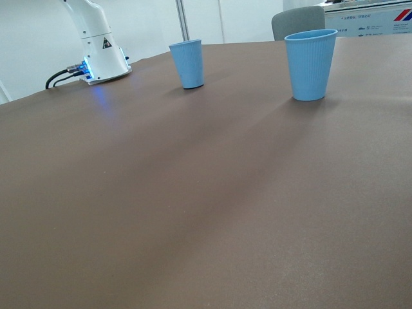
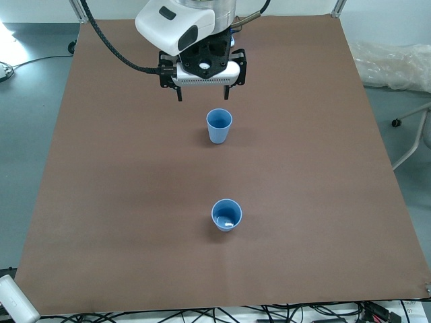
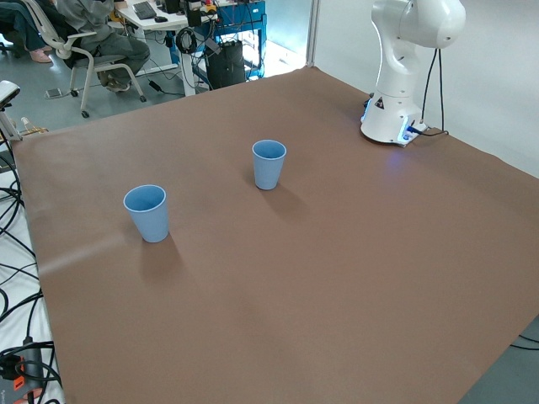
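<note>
Two light blue cups stand upright on the brown table (image 2: 135,202). In the left view one cup (image 2: 219,126) is just below the arm's gripper (image 2: 203,95), and the other cup (image 2: 226,214) is farther down the middle. The gripper hangs above the table with its two black fingers spread open, nothing between them. The top view shows both cups (image 1: 309,67) at low level; the right view shows them (image 3: 147,215) apart.
The tabletop is otherwise clear. Cables and a white strip run along one edge (image 3: 18,278); a chair (image 3: 101,67) and desk stand beyond the table.
</note>
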